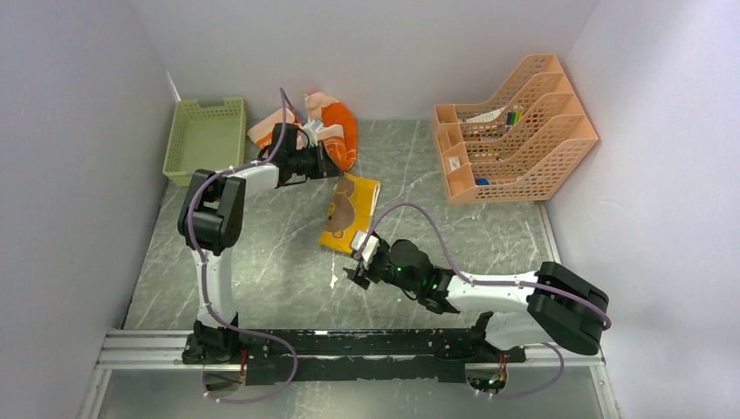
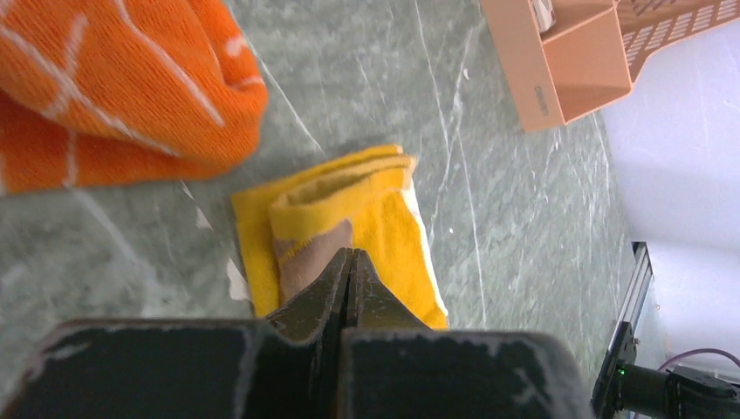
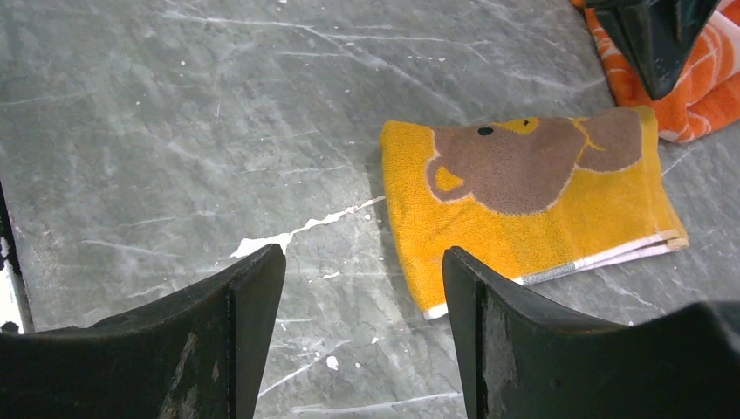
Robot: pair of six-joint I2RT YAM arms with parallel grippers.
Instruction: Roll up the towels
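A yellow towel (image 1: 349, 214) with a brown animal pattern lies folded flat on the grey marble table (image 1: 410, 227). My left gripper (image 1: 332, 166) is shut, over the towel's back end; in the left wrist view a folded yellow edge (image 2: 305, 205) lies just beyond its fingertips, and I cannot see anything between them. My right gripper (image 1: 356, 272) stands open at the towel's front end, low over the table, with nothing visible between its fingers. A crumpled orange and white towel (image 1: 339, 122) lies at the back, beside the left arm.
A green basket (image 1: 203, 140) stands at the back left, an orange mesh organiser (image 1: 545, 161) with small items at the back right. The table is clear right of the yellow towel and at the front left. Walls close in the back and sides.
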